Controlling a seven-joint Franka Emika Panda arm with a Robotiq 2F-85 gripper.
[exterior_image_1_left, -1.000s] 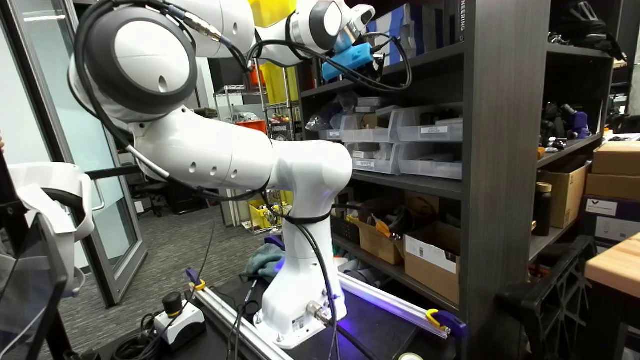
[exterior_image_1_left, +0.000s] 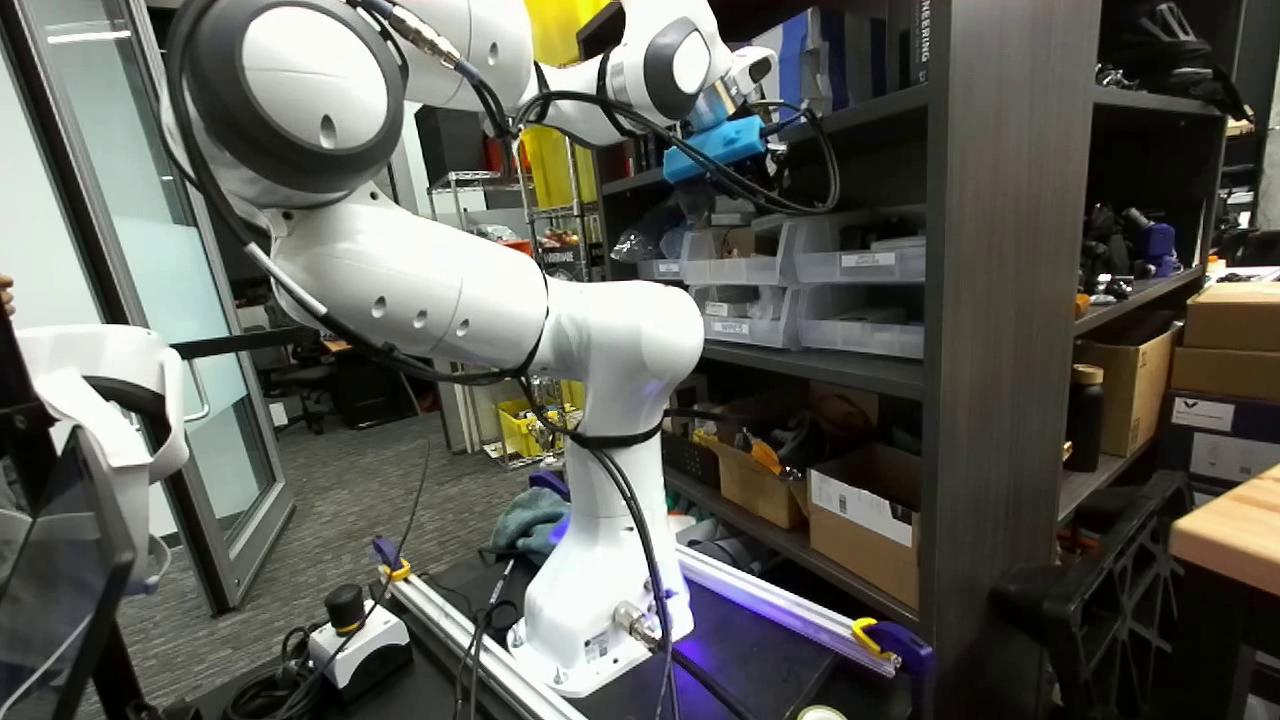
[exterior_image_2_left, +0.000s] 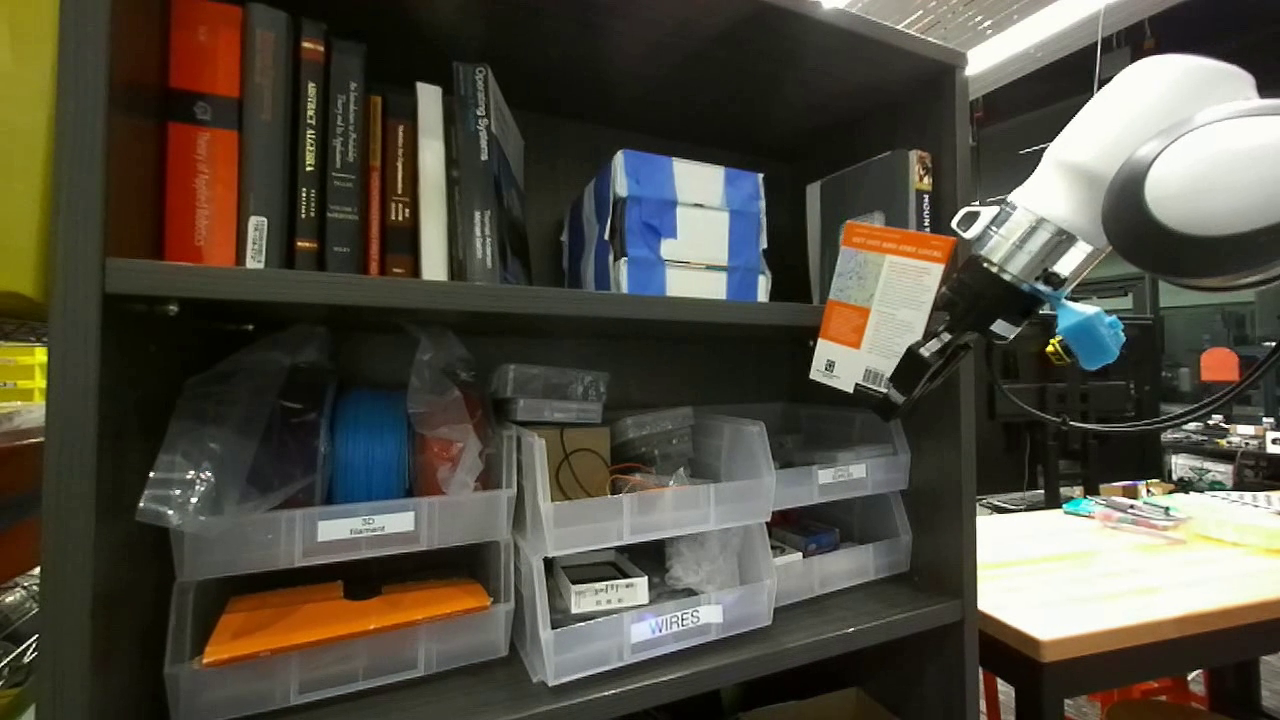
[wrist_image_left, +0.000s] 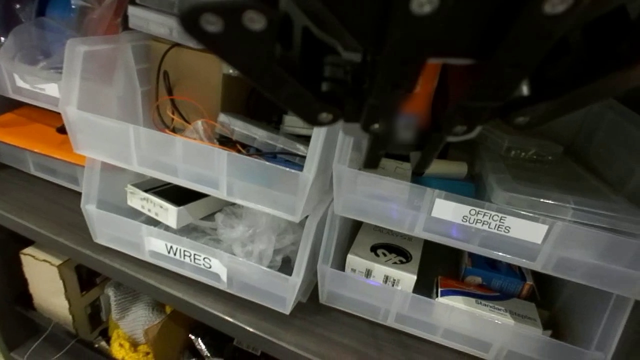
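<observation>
An orange and white book (exterior_image_2_left: 884, 304) hangs tilted in front of the shelf, its printed cover facing exterior view 2. My gripper (exterior_image_2_left: 897, 386) is shut on the book, with a black finger reaching along its lower right side. In the wrist view the dark fingers fill the top, and a blurred orange strip of the book (wrist_image_left: 427, 90) shows among them. Exterior view 1 has the wrist with its blue mount (exterior_image_1_left: 717, 149) by the shelf; the fingers and the book are hidden there.
Upper shelf (exterior_image_2_left: 420, 288): a row of books at left, blue-and-white boxes (exterior_image_2_left: 690, 228) mid-shelf, and a grey book (exterior_image_2_left: 876, 204) standing at right behind the held one. Bare shelf lies between those boxes and the grey book. Clear bins (exterior_image_2_left: 648, 516) fill the shelf below.
In exterior view 1 the wrist and its blue mount have moved right and slightly down. The upper arm has shifted a little the same way. The shelf contents there look unchanged.
</observation>
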